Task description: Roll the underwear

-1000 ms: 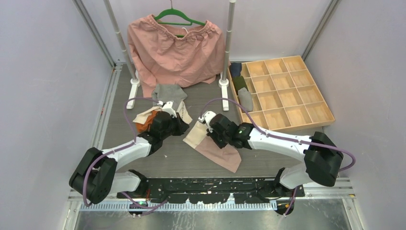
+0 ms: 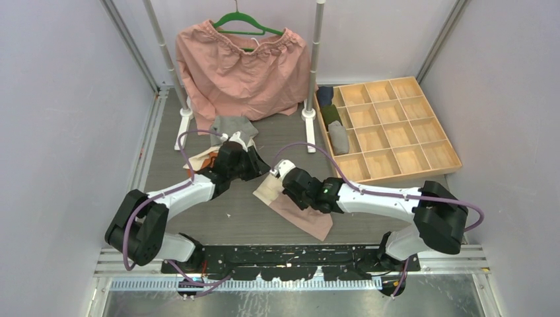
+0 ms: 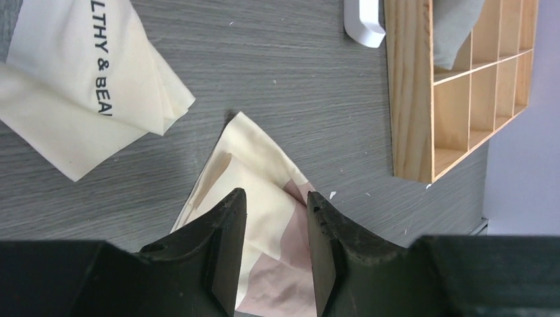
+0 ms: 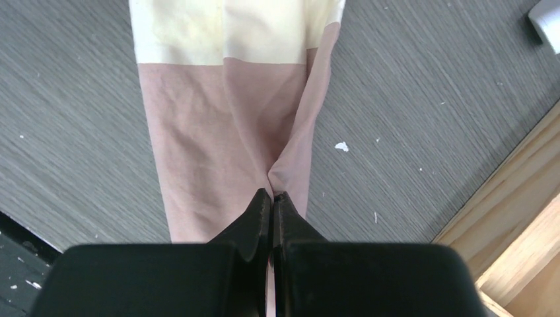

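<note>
A pink garment with a cream band, the underwear [image 2: 300,214], lies flat as a long strip on the grey floor before the arms. In the right wrist view my right gripper is shut on a pinched fold of the pink underwear [image 4: 191,132], at its right-hand side. My left gripper [image 2: 267,169] hangs by the cream end. In the left wrist view the left gripper is open, its fingers [image 3: 228,244] apart above the cream band [image 3: 244,178], with nothing gripped between them.
Other folded cloths, cream with black lettering [image 3: 86,92] and grey [image 2: 231,125], lie to the left. A wooden divided box [image 2: 389,177] with several rolled items in its left column stands at the right. Behind, pink shorts [image 2: 244,72] hang from poles.
My right gripper has come down on the underwear and now pinches a fold of it. The left gripper has moved to the right and slightly back, nearer the cream end.
</note>
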